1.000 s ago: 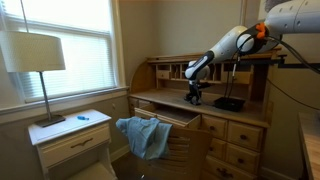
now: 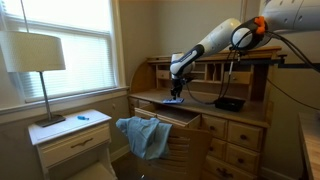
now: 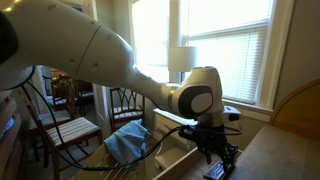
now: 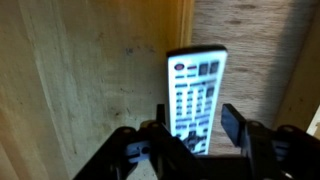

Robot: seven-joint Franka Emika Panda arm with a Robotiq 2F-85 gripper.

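A white remote-like object [image 4: 194, 100] with rows of grey buttons and a dark end stands between the fingertips in the wrist view. My gripper is shut on its sides. Exterior view 1 has the gripper [image 2: 175, 94] low over the left part of the wooden desk, near its front edge and above an open drawer [image 2: 178, 115]. From the other side, in exterior view 2, the same object [image 3: 214, 171] shows dark beneath the gripper [image 3: 216, 160]. Beneath it in the wrist view, a wooden strip [image 4: 180, 25] divides two wood surfaces.
A chair [image 2: 188, 150] with a blue cloth [image 2: 145, 136] over it stands before the desk. Right on the desktop sits a black tray-like item [image 2: 229, 103]. To the left are a white nightstand [image 2: 70, 130] and a lamp [image 2: 35, 55].
My gripper has moved left across the desk, carrying the object toward the front edge by the open drawer. The chair, cloth and drawer look unmoved.
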